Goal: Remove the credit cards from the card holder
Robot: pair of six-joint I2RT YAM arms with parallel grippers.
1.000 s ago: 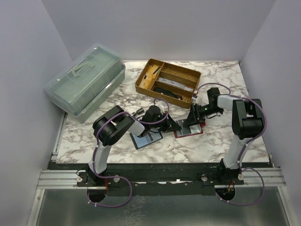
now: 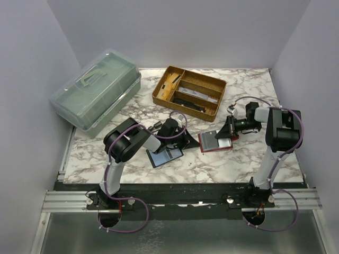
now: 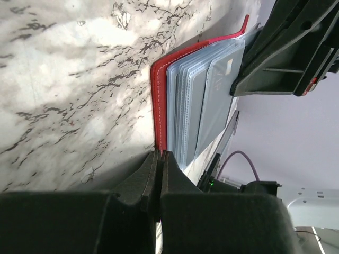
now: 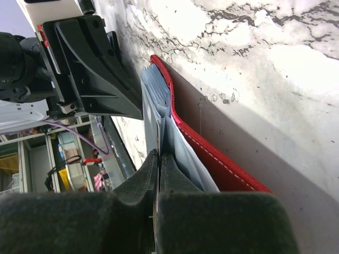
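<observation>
The card holder, a red-edged booklet of clear sleeves, lies on the marble table between my grippers. In the left wrist view its red cover and sleeves stand just beyond my left gripper, which is shut at the holder's near end, with nothing clearly between its fingers. My right gripper is shut at the other end, its tips among the clear sleeves inside the red cover; whether anything is pinched between them is hard to tell.
A wooden tray with compartments stands at the back, a clear lidded box at the back left. A blue-grey item lies under the left arm. The front right of the table is clear.
My right gripper has moved to the right along the holder, uncovering more of it, and the holder has shifted slightly right. My left gripper has barely moved.
</observation>
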